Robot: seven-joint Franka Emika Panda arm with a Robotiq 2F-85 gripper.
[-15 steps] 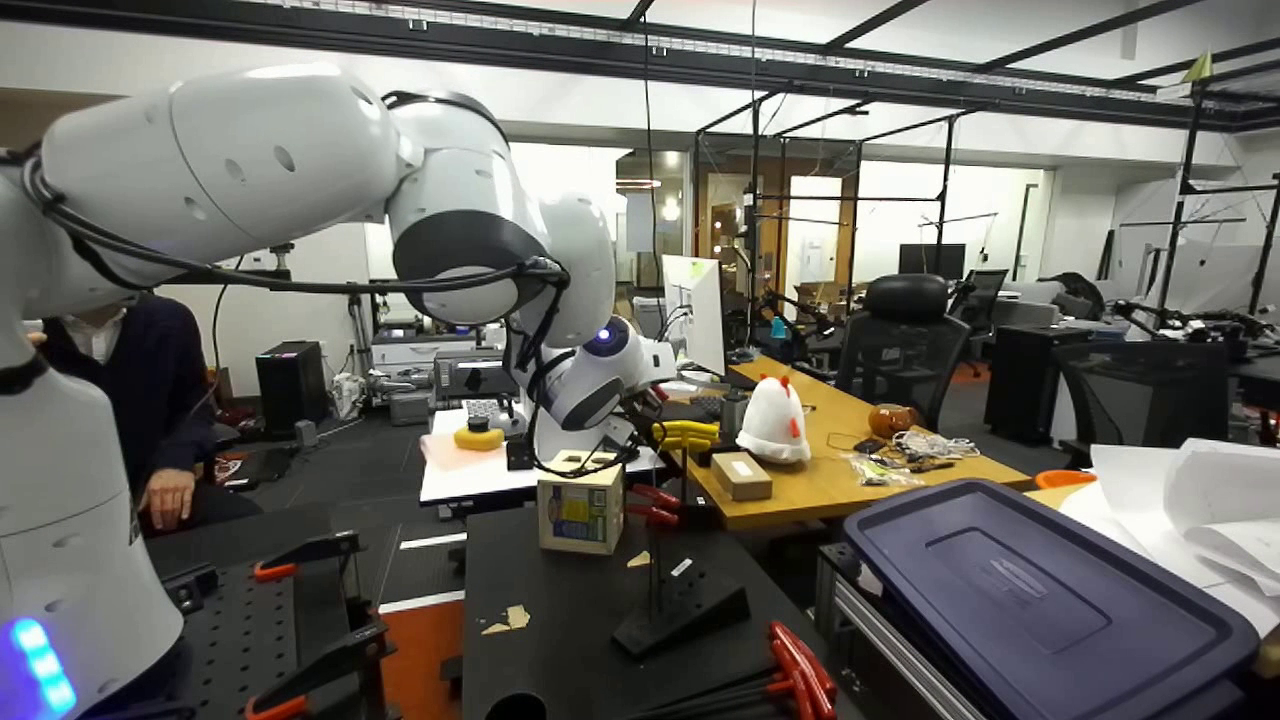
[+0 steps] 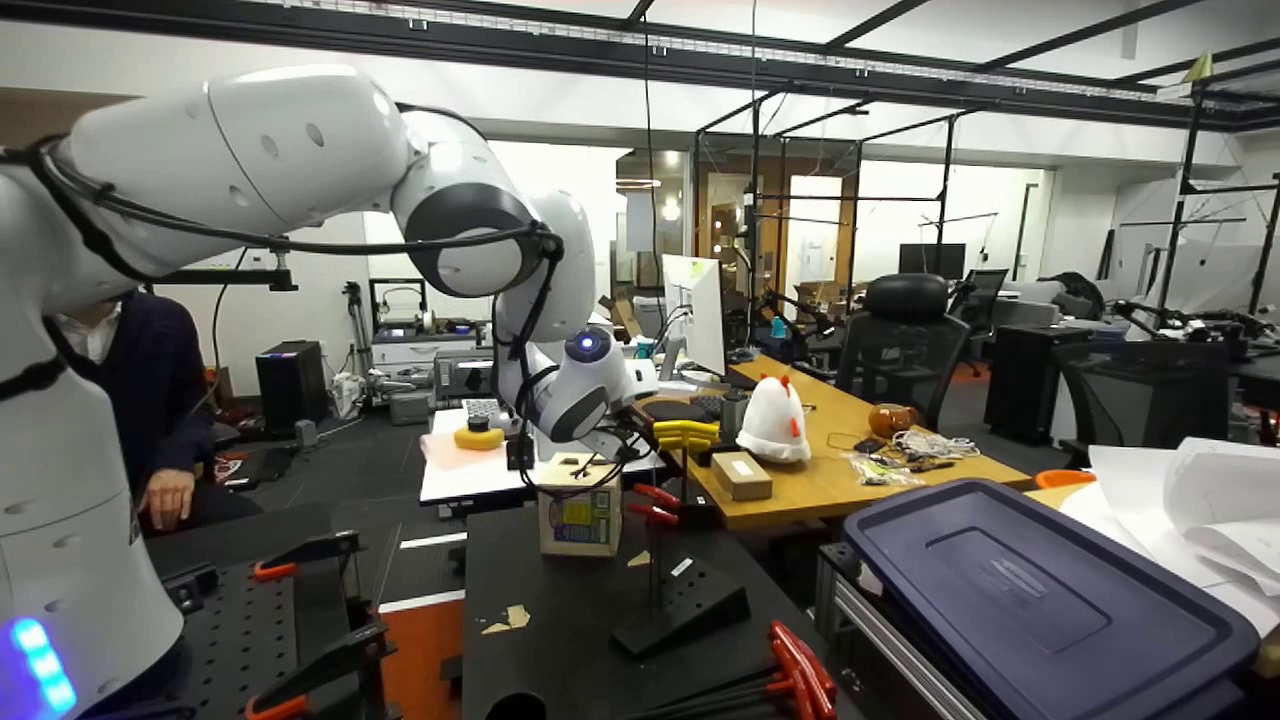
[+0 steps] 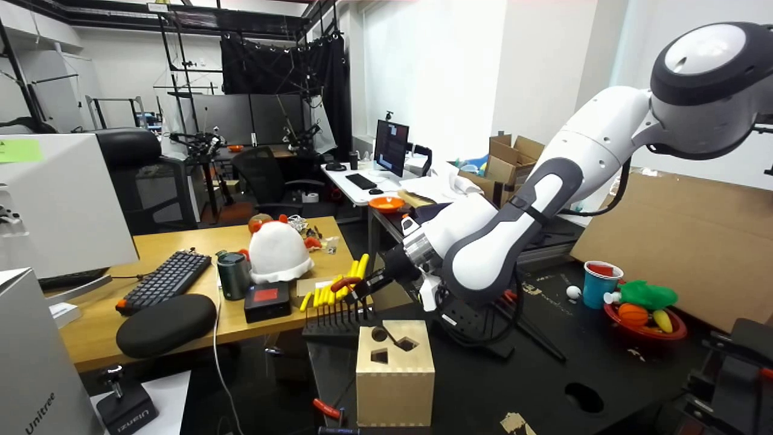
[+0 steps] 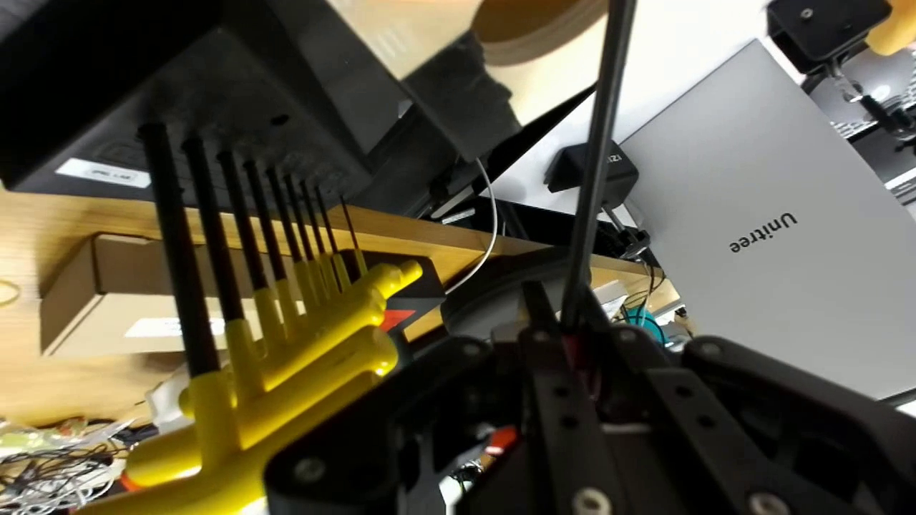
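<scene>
My gripper is shut on a thin-shafted tool. Its dark metal shaft (image 4: pixel 598 129) runs up and out of the wrist view, and a bit of red shows between the fingers. In exterior view 2 a red handle (image 3: pixel 345 284) sits at the tips of my gripper (image 3: pixel 360 290), above the wooden box (image 3: pixel 395 395) with shaped holes in its top. A dark thin piece crosses the box top there; whether the shaft touches the box or enters a hole I cannot tell. Exterior view 1 shows the gripper (image 2: pixel 624 438) just above and behind the box (image 2: pixel 578 528).
Beside the box stands a black rack (image 4: pixel 275 103) holding several yellow-handled hex keys (image 4: pixel 283 378). Another black stand (image 2: pixel 684 606) with red handles is on the black table. A plush toy (image 2: pixel 775 420) and small carton (image 2: pixel 741 475) lie on the wooden desk.
The arm and gripper have shifted slightly left and lower in exterior view 1, over the wooden box. The box appears turned a little.
</scene>
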